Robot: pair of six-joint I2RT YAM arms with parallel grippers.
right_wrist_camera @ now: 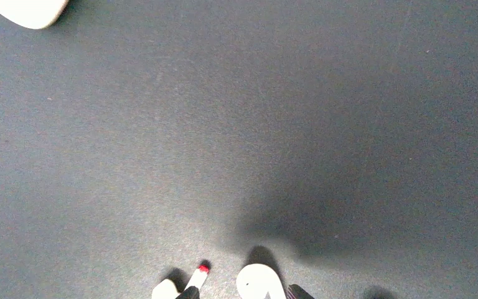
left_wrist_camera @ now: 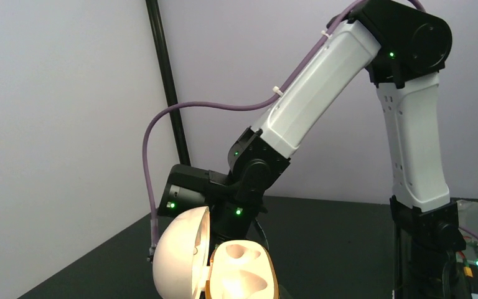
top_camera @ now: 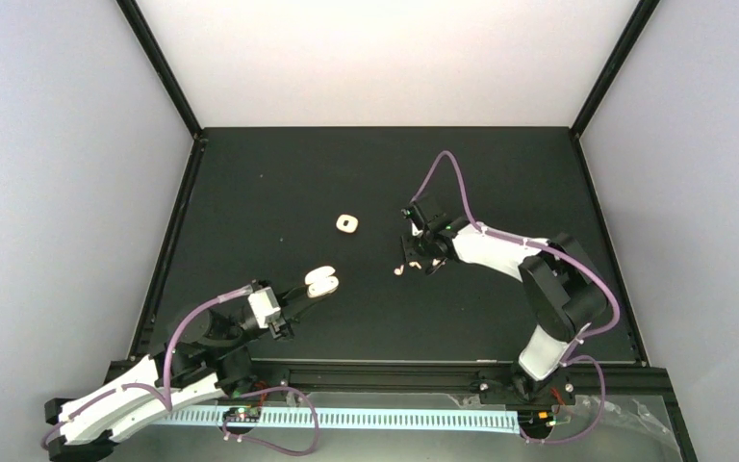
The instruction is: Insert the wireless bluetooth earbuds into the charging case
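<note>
My left gripper (top_camera: 298, 303) is shut on the open white charging case (top_camera: 323, 285), held up at the lower left of the mat; the left wrist view shows its lid (left_wrist_camera: 177, 252) and two empty hollows (left_wrist_camera: 243, 274). My right gripper (top_camera: 414, 258) is low over two small white earbuds (top_camera: 399, 270) near the middle right. In the right wrist view one earbud (right_wrist_camera: 167, 291) with a red-tipped stem and another (right_wrist_camera: 258, 280) lie at the bottom edge, between or beside the fingertips, which are mostly out of frame.
A white square object (top_camera: 346, 223) lies left of my right gripper. The black mat (top_camera: 269, 192) is otherwise clear, bounded by walls and dark frame rails.
</note>
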